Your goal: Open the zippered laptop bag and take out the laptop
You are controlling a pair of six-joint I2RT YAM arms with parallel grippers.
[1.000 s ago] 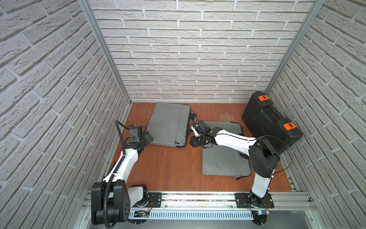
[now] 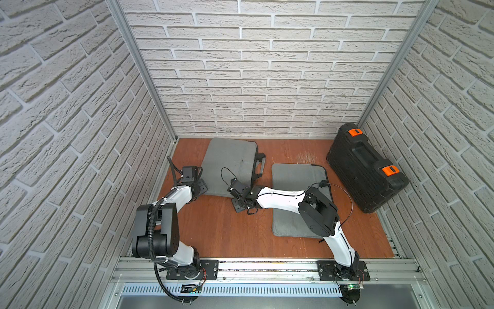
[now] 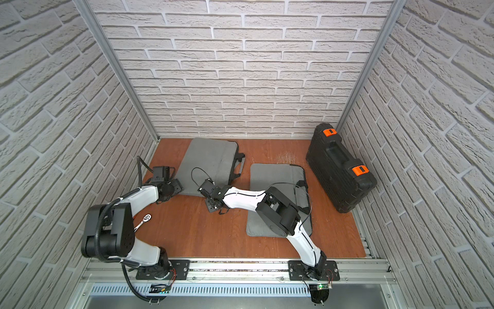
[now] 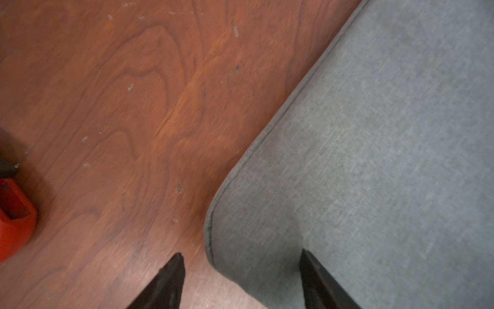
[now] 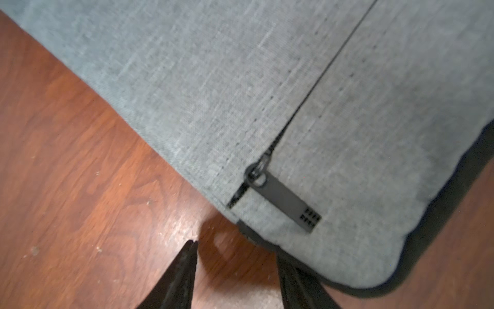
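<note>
A grey laptop bag (image 2: pixel 226 159) lies at the back left of the table, its black handle (image 2: pixel 259 165) toward the right. In the right wrist view a zipper with a dark pull tab (image 5: pixel 288 200) shows near the bag's corner. My right gripper is part open below that corner, its fingers apart, with no bag cloth seen between them. My left gripper stands part open over the bag's left corner, one finger (image 4: pixel 319 278) over the grey cloth and the other over wood. No laptop is visible.
A second grey bag (image 2: pixel 293 177) lies flat at the right, partly under my right arm. A black case with orange latches (image 2: pixel 365 167) stands farther right. Bare wood (image 2: pixel 231 237) lies in front. A red object (image 4: pixel 15 219) sits at the left.
My right gripper has moved left from beside the bag to its near right corner, with its open fingertips near the pull tab. The left gripper has shifted slightly right. The bags have not moved.
</note>
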